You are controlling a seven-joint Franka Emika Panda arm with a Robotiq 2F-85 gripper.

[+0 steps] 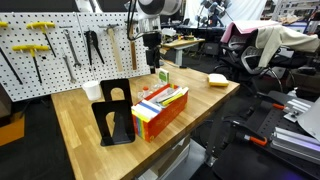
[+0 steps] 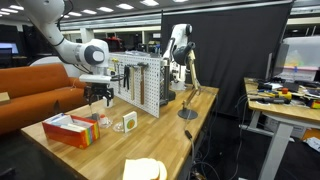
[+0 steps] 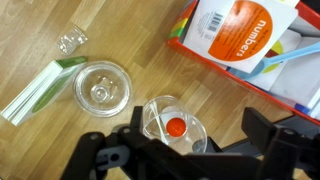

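My gripper stands open in the wrist view, its two dark fingers wide apart. A clear cup (image 3: 158, 107) with a small red ball (image 3: 176, 127) inside shows between and beyond the fingers; neither finger is visibly closed on it. Left of the cup sits a round clear dish (image 3: 103, 88), and a small clear glass (image 3: 71, 40) lies farther up. A green-and-white box (image 3: 40, 90) is at the left edge. In exterior view 1 the gripper hangs over the far part of the table, too small to judge its height.
A red bin (image 1: 160, 118) packed with cards and boxes stands near the table's front, beside a black stand (image 1: 115, 112). A white mug (image 1: 93, 90) is near the pegboard (image 1: 60, 50). A yellowish block (image 1: 217, 80) lies to the right, with bare wood around it.
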